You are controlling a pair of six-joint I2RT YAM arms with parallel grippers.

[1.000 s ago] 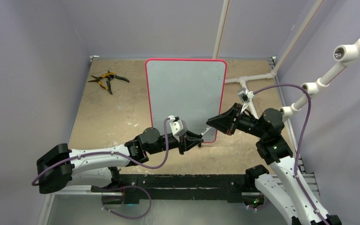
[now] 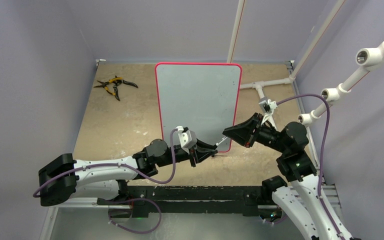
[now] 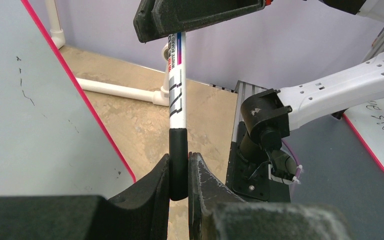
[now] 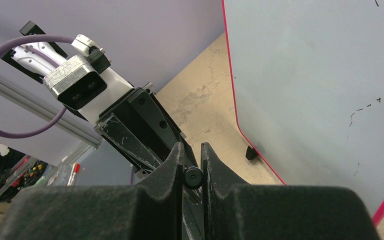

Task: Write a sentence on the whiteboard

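A whiteboard (image 2: 197,100) with a red rim stands in the middle. In the left wrist view a white marker (image 3: 177,85) with a black end stands upright; my left gripper is shut on that end, and my right gripper is at its upper part, at the top of that view. In the top view the marker spans between my left gripper (image 2: 214,149) and my right gripper (image 2: 227,134), over the board's lower right. In the right wrist view my right gripper is shut on the marker, whose round end shows between the fingertips. Small dark marks show on the board.
Pliers (image 2: 116,85) lie at the back left of the table (image 2: 110,125). White pipes (image 2: 270,82) run along the right and back right, close to my right arm. The table's left part is mostly clear.
My right gripper and arm have shifted slightly to the right. My left gripper has moved very slightly, still on the marker.
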